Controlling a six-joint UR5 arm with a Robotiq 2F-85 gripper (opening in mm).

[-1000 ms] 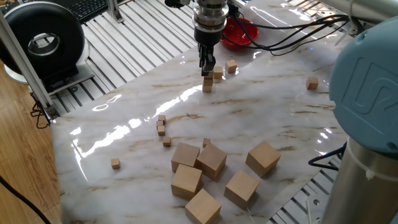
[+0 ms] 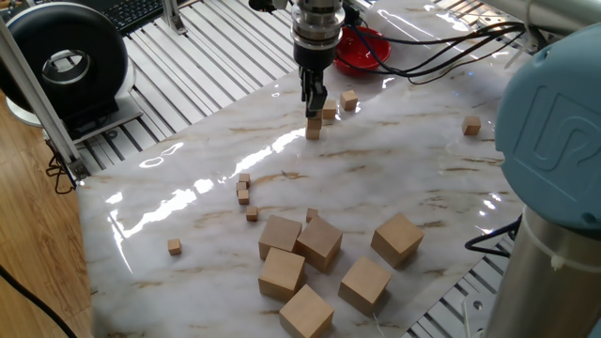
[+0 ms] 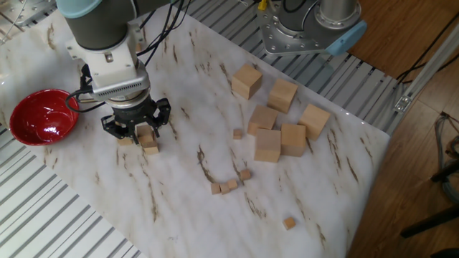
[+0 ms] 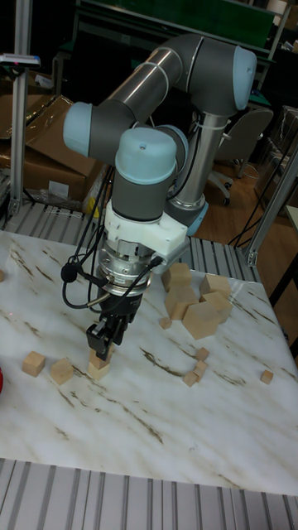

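Observation:
In exterior view 2 my gripper (image 3: 145,135) points down around a small wooden cube (image 3: 145,132), with a finger on either side of it. That cube rests on a lower cube (image 3: 150,148), making a stack of two on the table. The same stack shows under the fingers in exterior view 3, upper cube (image 4: 98,360) over lower cube (image 4: 97,373). Whether the fingers press on the upper cube or stand slightly clear of it cannot be told. Close beside the stack lies another medium cube (image 2: 330,110), with a further one (image 2: 349,99) behind it in exterior view 1.
A red bowl (image 3: 44,117) stands near the gripper. Several large cubes (image 2: 319,242) are grouped away from the stack. Tiny cubes (image 3: 224,188) lie mid-table, with a lone one (image 3: 289,223) farther off. Another cube (image 2: 471,126) sits near the arm. Bare marble (image 3: 183,215) surrounds them.
The gripper has barely shifted, if at all. The stack and the other cubes lie where they were.

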